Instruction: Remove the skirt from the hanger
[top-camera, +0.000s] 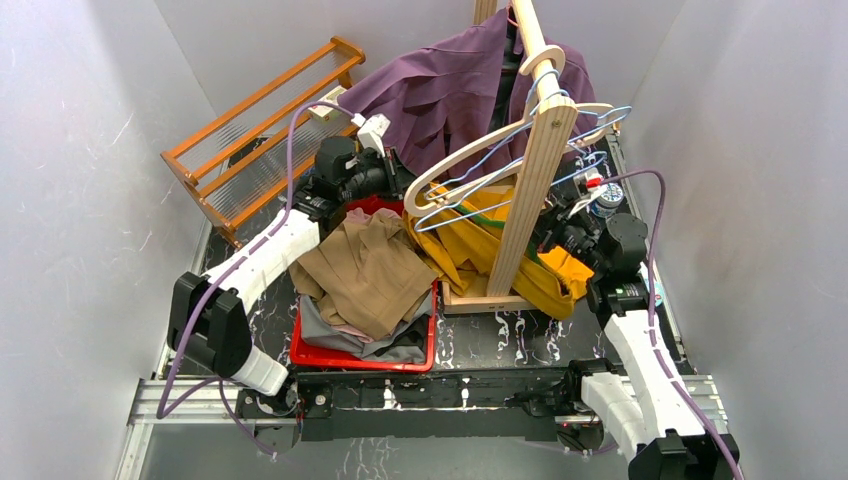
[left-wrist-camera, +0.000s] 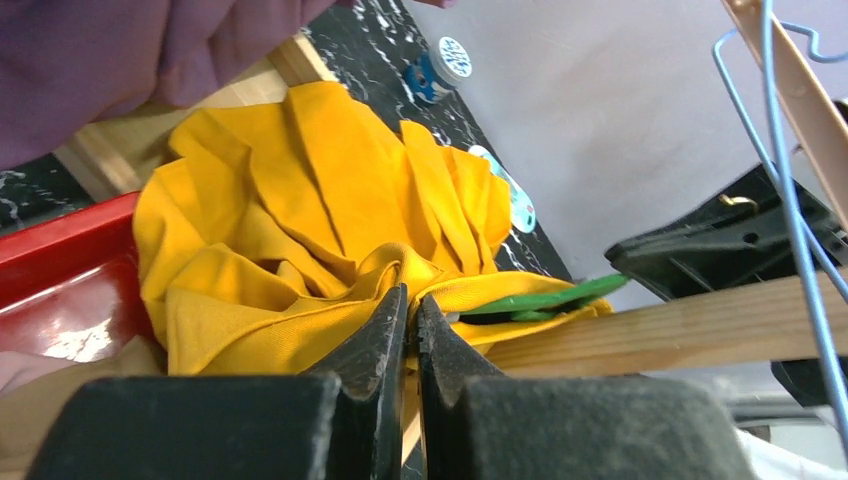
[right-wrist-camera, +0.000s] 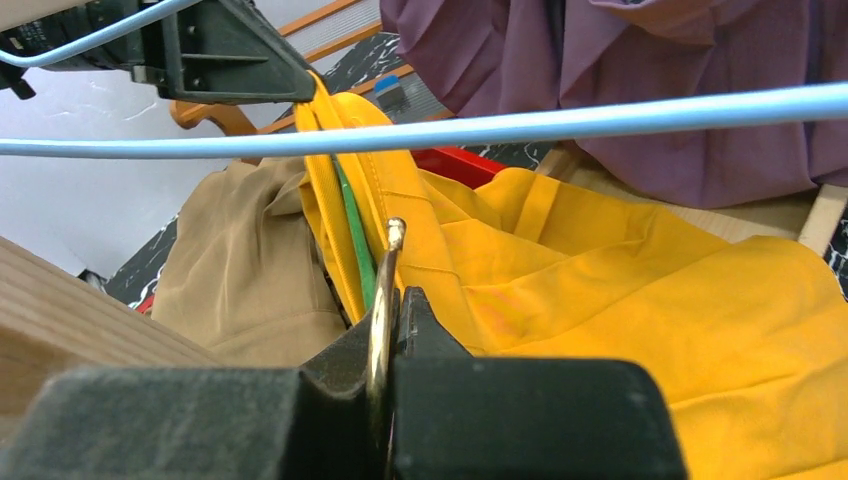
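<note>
A yellow skirt (top-camera: 470, 260) hangs low within the wooden rack (top-camera: 532, 200), beneath blue hangers (top-camera: 465, 220). In the left wrist view my left gripper is shut at the yellow waistband (left-wrist-camera: 480, 292); whether fabric is between its fingertips is hard to tell. My right gripper is shut on a brass-coloured metal piece, a hanger's hook, in front of the yellow skirt (right-wrist-camera: 580, 330). Part of the rest of that hanger shows, green, in the skirt's waist.
A red basket (top-camera: 362, 365) with tan and grey clothes stands front left. Purple garments (top-camera: 430, 80) hang behind. An orange wooden rack (top-camera: 260, 100) stands back left; walls close both sides.
</note>
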